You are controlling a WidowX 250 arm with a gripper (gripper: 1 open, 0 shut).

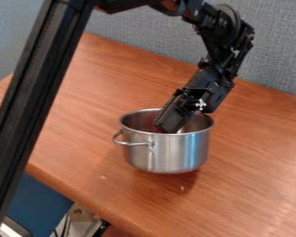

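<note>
A stainless steel pot point(169, 153) with a side handle stands on the wooden table. My black gripper point(173, 123) reaches down from the upper right into the pot's mouth, its lower end partly hidden by the rim. Something dark red shows inside the pot, too small to make out. Whether the fingers hold anything cannot be seen.
The wooden table point(255, 176) is clear around the pot. A grey fabric panel point(138, 37) runs behind it. A black metal post point(30, 120) crosses the left of the view, with cables below the table's front left edge.
</note>
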